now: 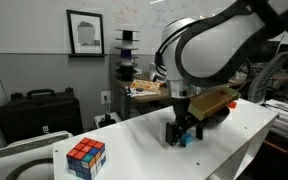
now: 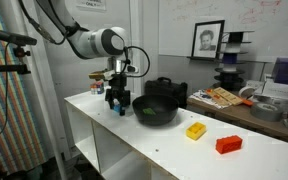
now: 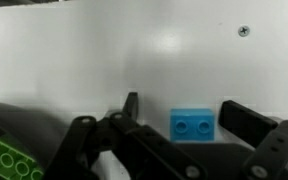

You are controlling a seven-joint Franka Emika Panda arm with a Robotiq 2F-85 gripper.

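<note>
A small blue brick (image 3: 192,125) rests on the white table, studs up. In the wrist view it lies between the two fingers of my gripper, close to the right finger (image 3: 242,120). A clear gap separates it from the left finger (image 3: 131,106), so the fingers are part open and not closed on it. Exterior view 1 shows the gripper (image 1: 185,137) pointing down at the tabletop, with the blue brick (image 1: 185,141) partly hidden by the fingers.
A dark bowl (image 2: 156,112) holding a green brick (image 3: 16,160) stands close beside the gripper. Yellow (image 2: 195,131) and red (image 2: 228,144) bricks lie farther along the table. A puzzle cube (image 1: 86,158) sits near the other end. Open tabletop lies between.
</note>
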